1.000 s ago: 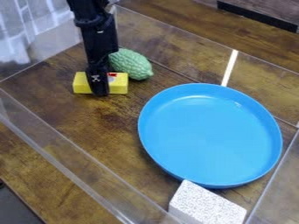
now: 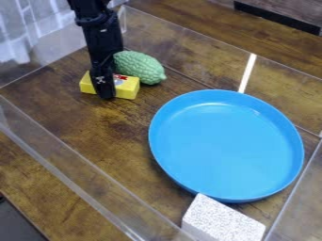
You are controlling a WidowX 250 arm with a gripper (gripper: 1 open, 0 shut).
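My black gripper (image 2: 104,77) reaches down from the top left onto a yellow block (image 2: 124,89), its fingers at the block's middle. Whether they are closed on it is hard to make out. A green bumpy object (image 2: 141,67) lies just behind and to the right of the block. A large blue plate (image 2: 224,144) fills the right middle of the wooden surface.
A white speckled block (image 2: 223,222) sits at the bottom, below the plate. Clear plastic walls border the left, bottom and right. The wooden surface (image 2: 88,151) is free left of the plate and at the upper right.
The gripper has shifted very slightly at the yellow block, which stays in nearly the same place.
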